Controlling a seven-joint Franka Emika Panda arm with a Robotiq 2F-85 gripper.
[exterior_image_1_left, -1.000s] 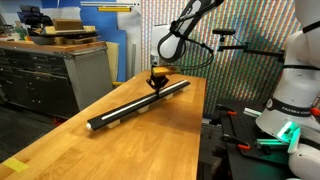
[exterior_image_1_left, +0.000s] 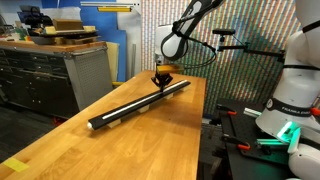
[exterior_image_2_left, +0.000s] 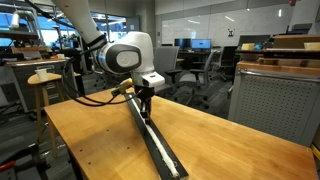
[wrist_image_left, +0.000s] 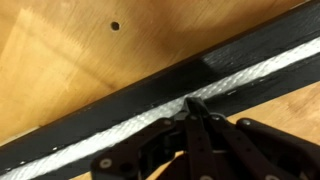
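A long black channel (exterior_image_1_left: 115, 116) lies diagonally across the wooden table. Along its groove runs a white braided strip or rope (wrist_image_left: 90, 149), which spans the wrist view from lower left to upper right. My gripper is over the channel with its fingertips together at the strip, apparently touching it. Nothing shows clearly between the fingers. Exterior view 1 has the gripper (exterior_image_1_left: 160, 89) low at the channel, toward its far end. Seen from the other side, the gripper (exterior_image_2_left: 147, 119) is partway along the channel, whose near end (exterior_image_2_left: 178, 174) points toward the camera.
Bare tabletop (exterior_image_2_left: 230, 140) extends on both sides of the channel. A small dark hole (wrist_image_left: 115, 26) marks the wood beside it. A grey cabinet (exterior_image_1_left: 50, 80) stands behind the table, and my own white arm (exterior_image_1_left: 285, 115) is at the right.
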